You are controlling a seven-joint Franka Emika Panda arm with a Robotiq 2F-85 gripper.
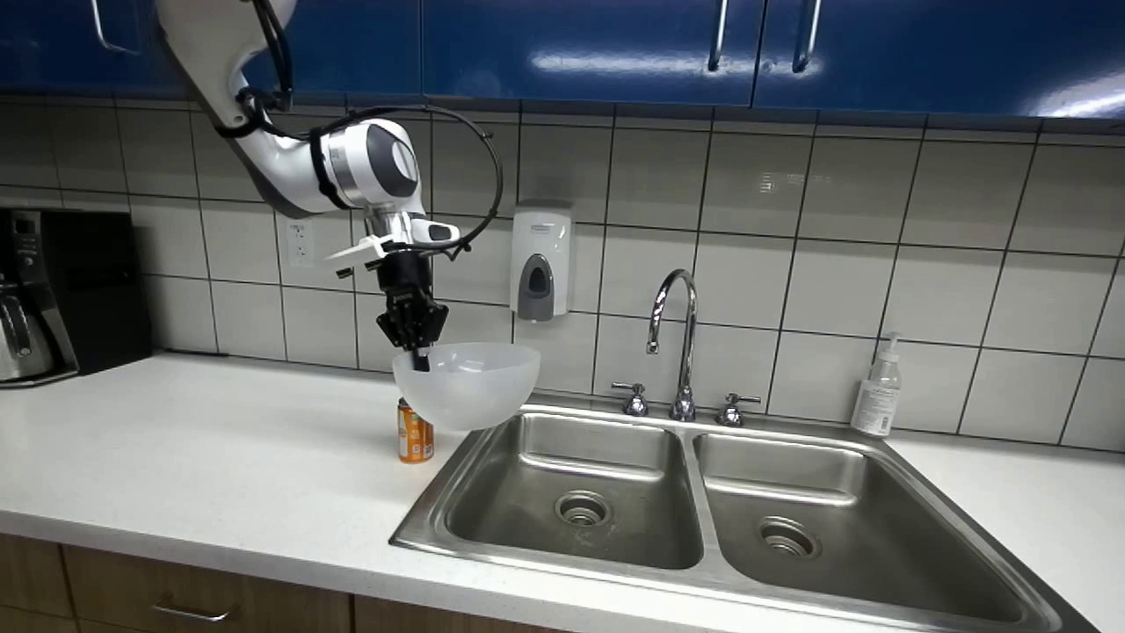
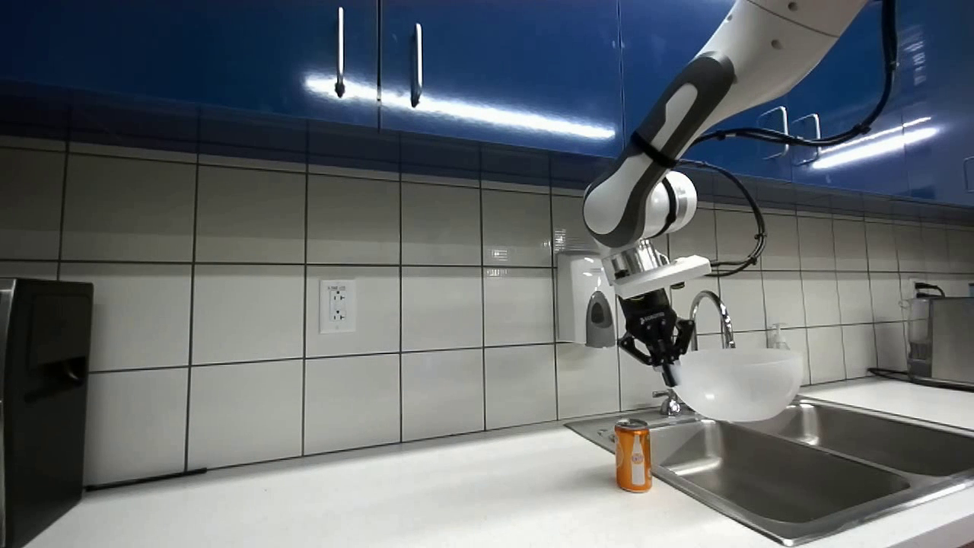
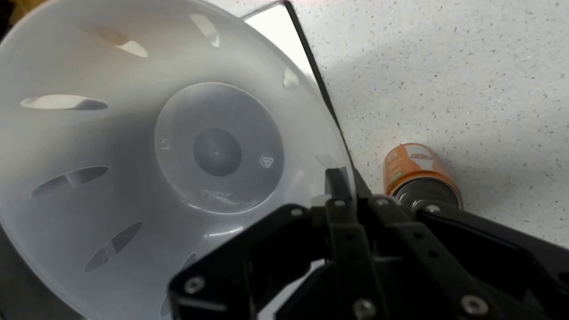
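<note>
A translucent white bowl (image 1: 475, 396) hangs in the air by the back left corner of the sink (image 1: 448, 522), its near part above the counter and the rest over the left basin. My gripper is shut on the bowl's rim, one finger inside the wall and one outside. Seen from the other side, the gripper (image 2: 671, 373) reaches down at a slant to the rim of the bowl (image 2: 744, 388). Slotted openings line the wall of the bowl (image 3: 213, 144) in the wrist view, and its inside is empty.
On the counter left of the sink stands an orange can (image 2: 632, 457), upright, close to the bowl and lower. A chrome faucet (image 1: 685, 348) rises behind the basins, and a soap dispenser (image 1: 542, 258) is on the wall. The counter (image 1: 211, 443) farther left holds a black coffee maker.
</note>
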